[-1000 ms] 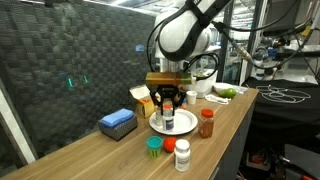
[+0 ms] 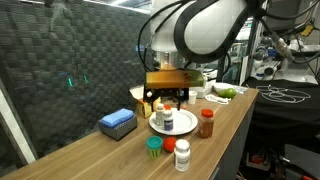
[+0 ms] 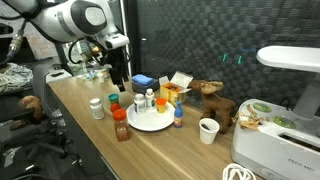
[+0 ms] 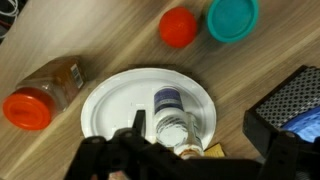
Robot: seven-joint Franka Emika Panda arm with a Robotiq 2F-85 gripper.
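A white bottle with a dark label band (image 4: 170, 122) stands on the round white plate (image 4: 108, 95). Close by it on the plate is a second white bottle (image 2: 159, 114), with an orange-capped bottle (image 3: 161, 105) beside them. Over the plate my gripper (image 2: 166, 96) hangs open, its fingers spread and nothing held between them. Looking down in the wrist view, one finger (image 4: 138, 122) shows left of the labelled bottle and the other lies to the right, over the table near a blue-and-black box.
Around the plate stand a red-lidded jar (image 2: 206, 123), a red round item (image 2: 169, 144), a teal cup (image 2: 154, 146) and a white bottle (image 2: 182, 155) near the table edge. The blue box (image 2: 118, 124) and an open yellow box (image 3: 180, 82) sit behind. Bare wood lies front left.
My gripper has risen from around the bottles on the plate and come closer to the exterior camera. The bottles remain standing on the plate.
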